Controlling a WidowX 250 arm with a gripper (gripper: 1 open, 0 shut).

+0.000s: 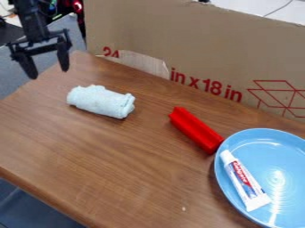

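My black gripper (43, 55) is at the far upper left, over the table's edge, its two fingers spread open with nothing seen between them. To its right on the wooden table lies a pale blue rolled cloth (102, 101). A red cylindrical object (195, 129) lies at centre right. A toothpaste tube (243, 181) rests in a light blue plate (286, 178) at the right.
A large cardboard panel (191, 44) stands along the back of the table (131, 169). The front and middle of the table are clear. Beyond the left edge is a grey surface.
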